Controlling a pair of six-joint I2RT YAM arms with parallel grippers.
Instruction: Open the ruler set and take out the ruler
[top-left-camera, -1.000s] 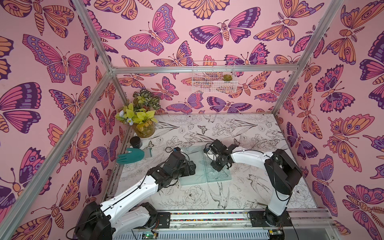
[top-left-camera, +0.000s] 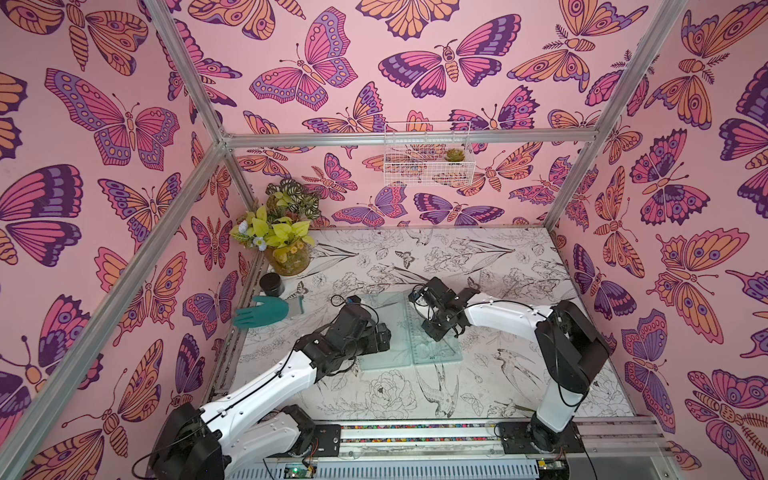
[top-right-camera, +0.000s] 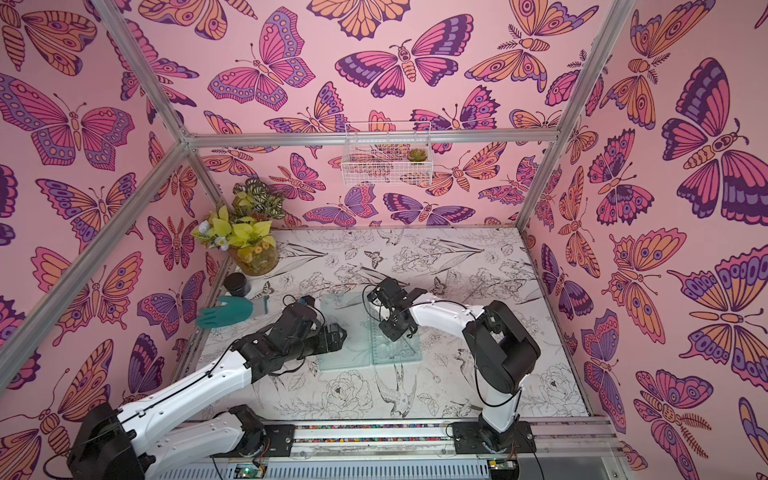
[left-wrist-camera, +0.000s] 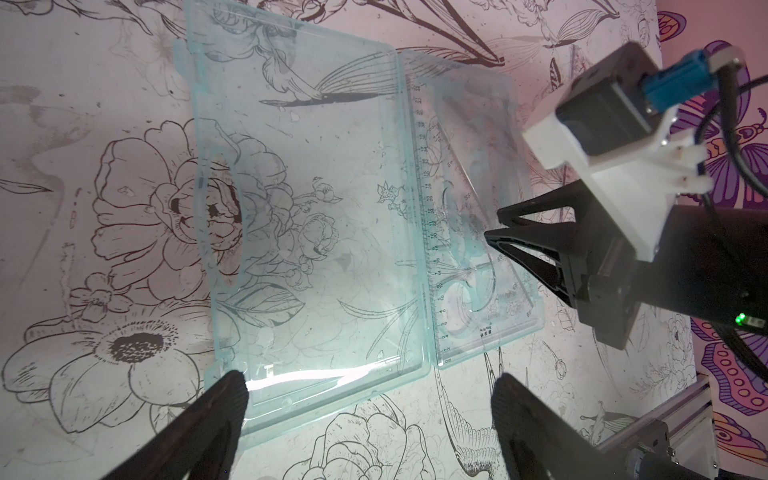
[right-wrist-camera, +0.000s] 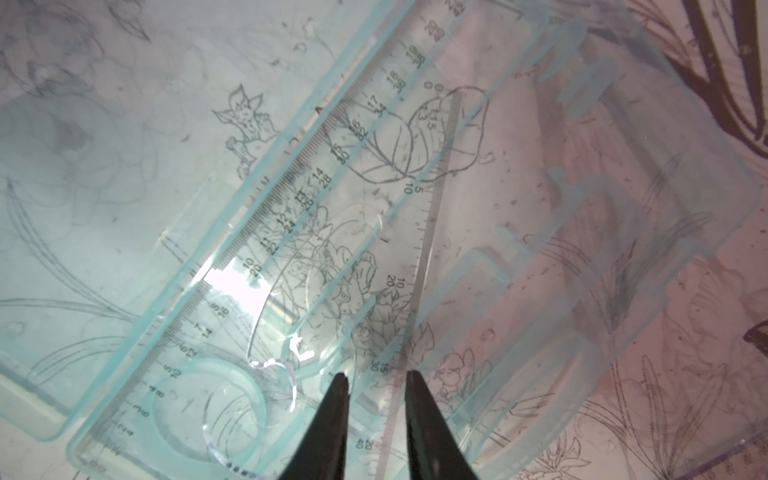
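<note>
The light-blue translucent ruler case (left-wrist-camera: 304, 240) lies open on the table, one half empty, the other holding a long ruler (left-wrist-camera: 420, 200), a triangle (right-wrist-camera: 424, 240) and other clear pieces. My right gripper is low over that filled half, fingertips slightly apart at the triangle's scale edge; whether they grip anything is unclear. My left gripper is open above the empty half, its blurred fingers at the bottom of the left wrist view with nothing between them.
A teal glove (top-left-camera: 260, 314), a small dark cup (top-left-camera: 271, 284) and a potted plant (top-left-camera: 288, 256) stand or lie at the left. The back and right of the table are clear. A wire basket (top-left-camera: 428, 168) hangs on the back wall.
</note>
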